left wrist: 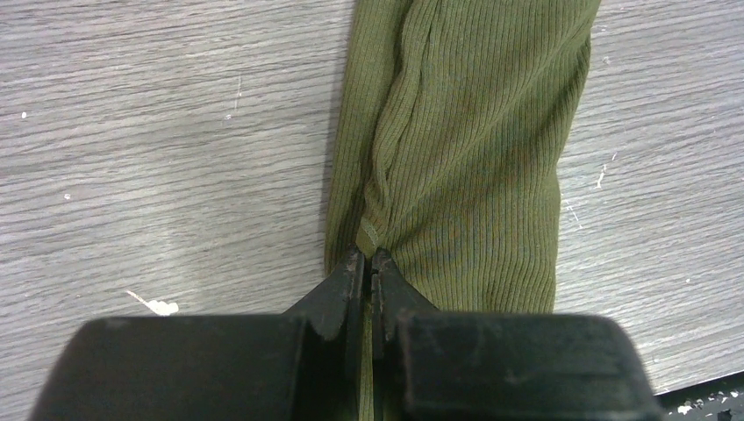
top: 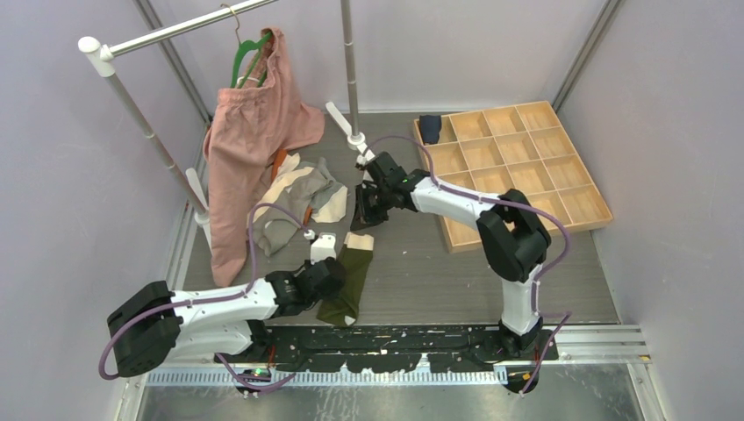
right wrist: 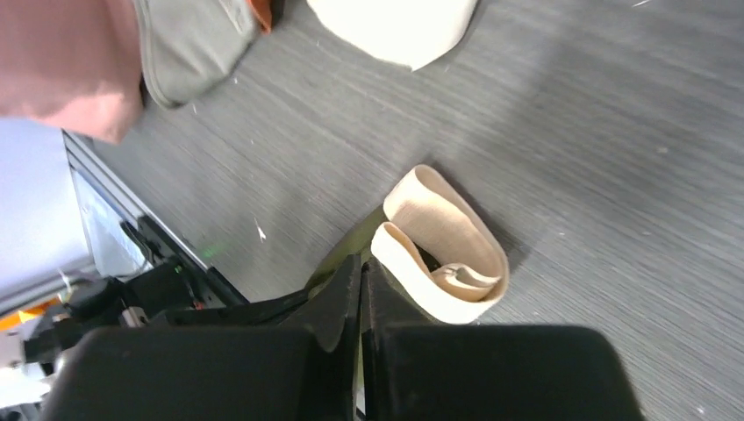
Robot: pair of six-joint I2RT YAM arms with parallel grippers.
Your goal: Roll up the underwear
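Olive underwear (top: 354, 276) with a beige waistband (right wrist: 452, 254) lies lengthwise on the floor, in front of the robot. My left gripper is shut on a raised ridge of the olive cloth, near its left edge. At the waistband end, my right gripper is shut on the underwear, its fingertips at the waistband's edge; the pinched bit is mostly hidden. There the waistband stands curled and partly open, with a small fold inside. In the top view both hands cover their own fingertips.
A wooden compartment box (top: 518, 189) stands at the right, with a dark folded item (top: 430, 129) in one corner. Grey and cream clothing (top: 303, 197) lies left of the right gripper. Pink trousers (top: 250, 132) hang from a rack. Right of the underwear, the floor is clear.
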